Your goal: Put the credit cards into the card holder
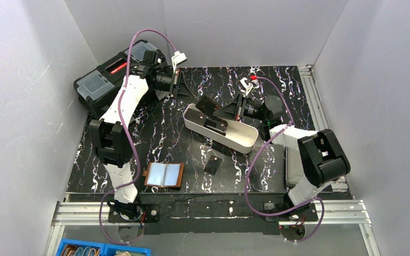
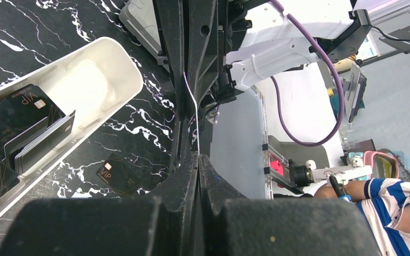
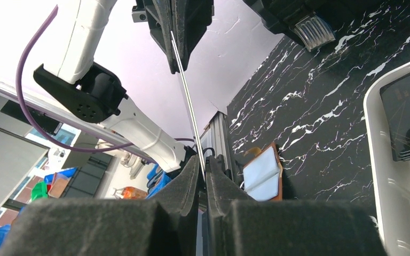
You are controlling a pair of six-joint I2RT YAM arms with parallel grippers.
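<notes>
A dark card [image 1: 208,105] stands above the white tray [image 1: 234,140], edge-on in both wrist views. My right gripper [image 1: 218,113] is shut on one end. The other end reaches the fingertips of my shut left gripper [image 1: 191,98] and appears pinched between them. More black cards [image 2: 18,120] lie in the tray, some stacked on edge, and a single card [image 1: 212,164] lies on the table in front. The open brown card holder [image 1: 164,174], with pale sleeves, lies at front left.
A black toolbox [image 1: 93,85] stands at back left, behind my left arm. A grey case [image 1: 293,165] is at the right edge beside my right arm. The marble table is clear around the loose card.
</notes>
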